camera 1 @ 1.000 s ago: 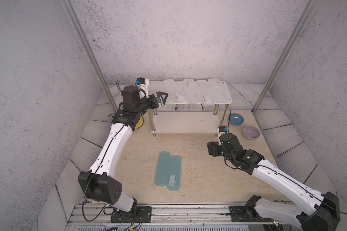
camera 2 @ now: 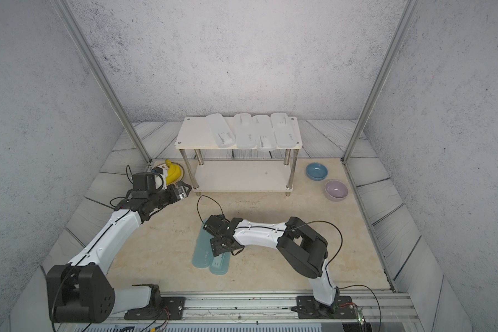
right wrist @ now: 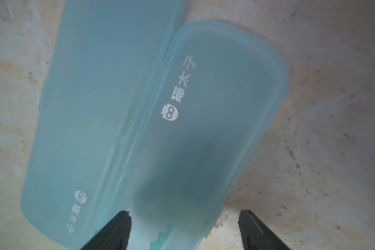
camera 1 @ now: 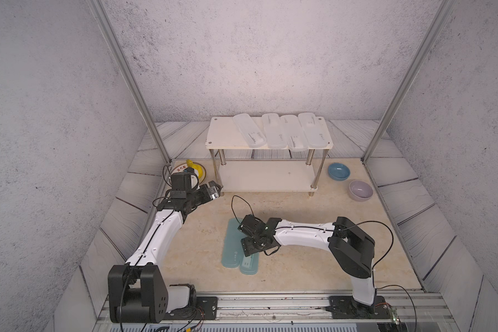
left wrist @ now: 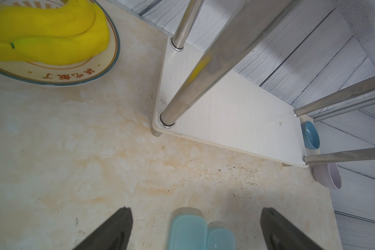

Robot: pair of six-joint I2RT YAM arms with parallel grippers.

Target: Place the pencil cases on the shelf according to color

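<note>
Two teal pencil cases lie side by side on the table: a left teal case [camera 1: 231, 246] and a right teal case [camera 1: 249, 265]. Over the right one hovers my right gripper, its fingers parted and nothing between them in the right wrist view. In the top left view the right arm hides part of both cases. Several white pencil cases [camera 1: 274, 131] rest on the upper shelf [camera 1: 222, 131], the leftmost one slanted. My left gripper stands open and empty in front of the shelf's left end. The lower shelf [camera 1: 265, 176] is bare.
A plate with yellow bananas [left wrist: 54, 37] sits left of the shelf, near my left arm. On the right stand a blue bowl [camera 1: 338, 171] and a purple bowl [camera 1: 360, 191]. Metal shelf posts [left wrist: 212, 66] rise close to my left gripper. The table's right front is clear.
My right arm has swept left from the table's right side to over the teal cases. My left gripper has come down and back from the upper shelf. The cases have not moved.
</note>
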